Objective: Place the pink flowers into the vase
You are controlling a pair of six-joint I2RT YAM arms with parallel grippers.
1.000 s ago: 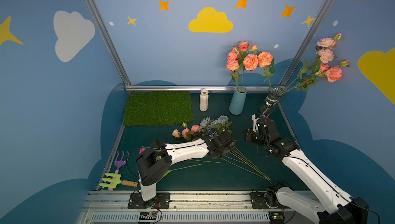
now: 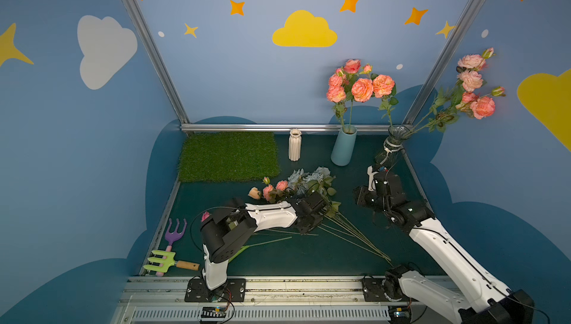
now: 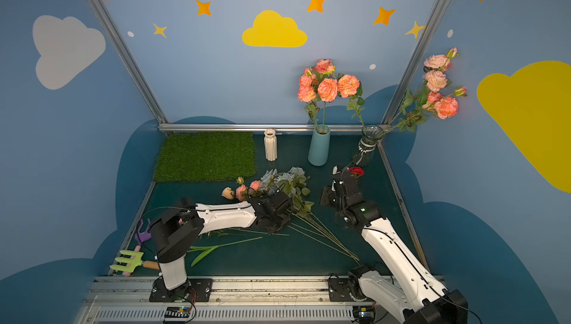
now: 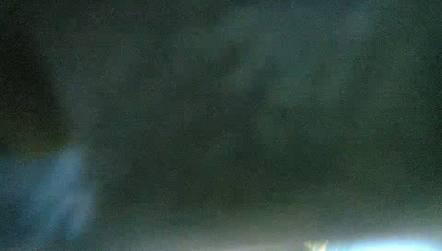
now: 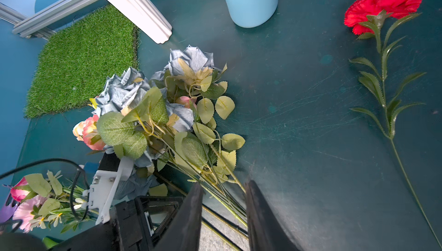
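Pink flowers (image 2: 267,190) lie on the green table, left of the grey-blue roses. More pink blooms (image 5: 28,209) show at the lower left in the right wrist view. The blue vase (image 2: 343,148) stands upright at the back with coral-pink flowers (image 2: 362,89) in it. My left gripper (image 3: 282,211) is low over the stems and leaves beside the grey-blue roses. Its fingers are hard to make out, and the left wrist view is dark and blurred. My right gripper is open in front of the blue vase, nothing between its fingers; stems show below, beyond the gap.
A small white vase (image 2: 295,145) and a grass mat (image 2: 229,156) are at the back left. The glass vase (image 2: 399,133) at the right holds pink flowers. A red carnation (image 5: 386,7) lies at the right. Toy garden forks (image 2: 163,259) lie front left.
My left gripper has shifted slightly left and toward the front over the stems. The right gripper has drifted a little to the right. The flowers in the vases are unchanged.
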